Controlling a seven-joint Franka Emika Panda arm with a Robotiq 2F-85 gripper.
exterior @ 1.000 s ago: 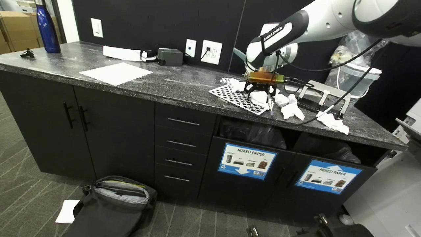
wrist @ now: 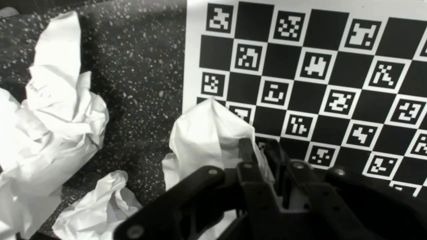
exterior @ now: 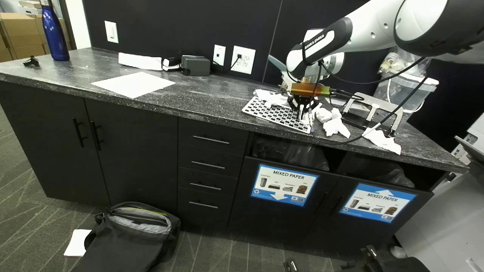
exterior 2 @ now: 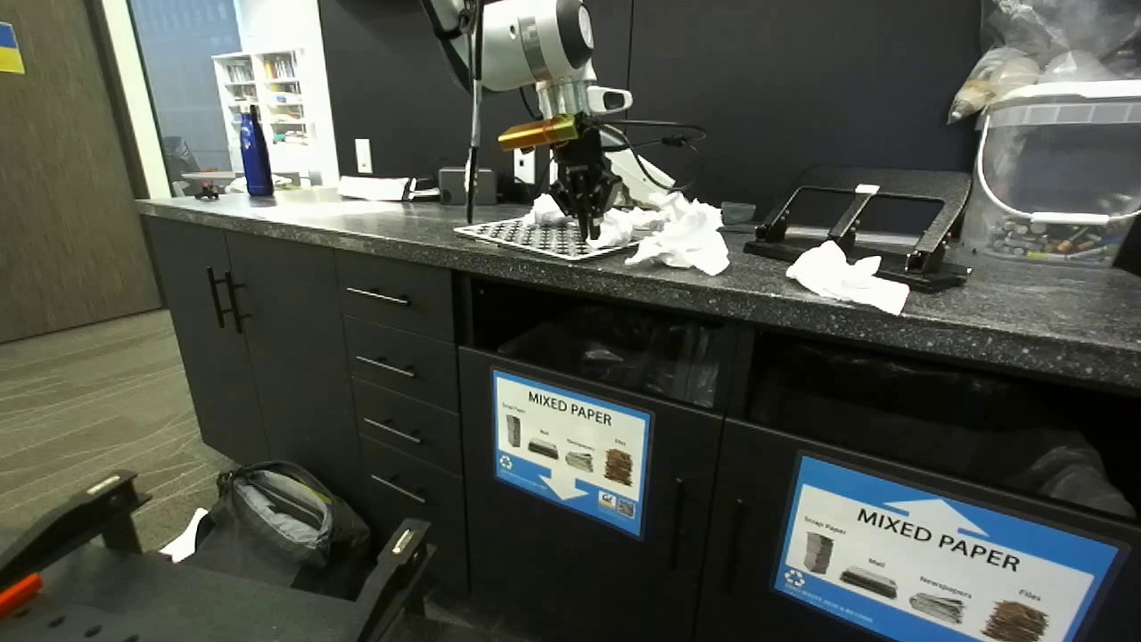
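My gripper is low over the counter, shut on a crumpled white paper (wrist: 208, 136). The wrist view shows an edge of that paper running between the two fingers, with most of it left of them. This paper overlaps the edge of a black-and-white checkerboard sheet (wrist: 276, 92) printed with small markers. In exterior view 1 the gripper (exterior: 300, 115) stands over the right end of the board (exterior: 272, 112). The arm's own parts hide the lower part of the held paper.
More crumpled papers lie close by, one large (wrist: 64, 116) and one smaller (wrist: 100, 210). A black laptop stand (exterior 2: 866, 219) and a clear bucket (exterior 2: 1054, 171) stand to the right. Left of the board, the counter is clear as far as a flat white sheet (exterior: 134, 84).
My gripper has come down and its fingers have closed, where a second ago they were spread around the paper. The checkerboard has shifted slightly to the right.
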